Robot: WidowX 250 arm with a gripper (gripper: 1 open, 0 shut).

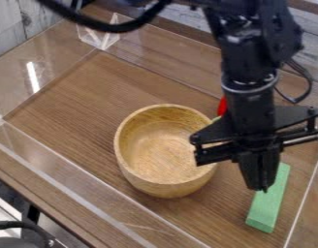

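The robot's black arm and gripper (258,169) fill the right half of the camera view, hanging down between a pale wooden bowl (151,145) and a green block (266,203) at the lower right. The gripper's lower end is beside the bowl's right rim, above and left of the green block's top end. Whether its fingers are open or shut is hard to make out. A red object (223,107) is partly hidden behind the arm.
A clear plastic holder (97,37) stands at the back left. The wooden table (74,114) is open left of the bowl. A dark cable lies at the lower left corner.
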